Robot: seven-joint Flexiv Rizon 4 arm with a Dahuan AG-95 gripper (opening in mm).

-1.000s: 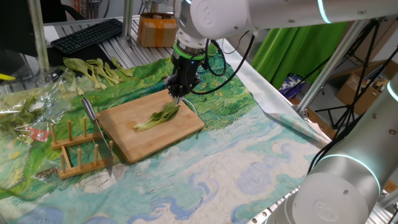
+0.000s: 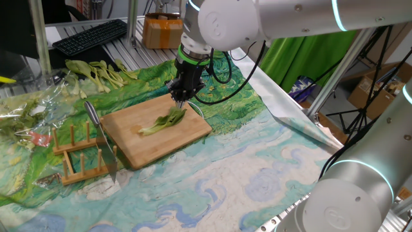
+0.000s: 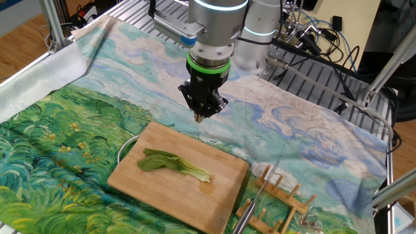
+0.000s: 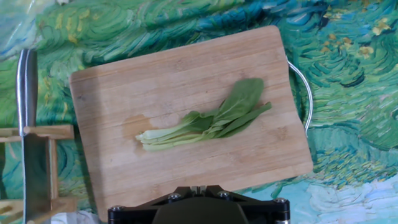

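Note:
A green leafy vegetable (image 4: 208, 124) lies flat near the middle of the wooden cutting board (image 4: 137, 81), its pale stem end to the left in the wrist view. My gripper (image 3: 199, 119) hangs above the table beside the board's edge in exterior view 2, apart from the vegetable. Its fingertips look pressed together and nothing shows between them. Along the bottom of the wrist view, the same gripper shows only its dark body and small tips. A knife (image 2: 94, 116) rests in a wooden rack (image 2: 82, 175), handle up, beside the board.
More leafy greens (image 2: 96, 74) lie on the patterned cloth at the back left, near clear plastic wrap (image 2: 26, 106). Beyond the cloth are a keyboard (image 2: 90, 37) and a cardboard box (image 2: 162, 32). The cloth in front of the board (image 2: 212, 187) is clear.
The gripper shifted slightly left in exterior view 1. The vegetable, board, knife and rack have stayed where they were.

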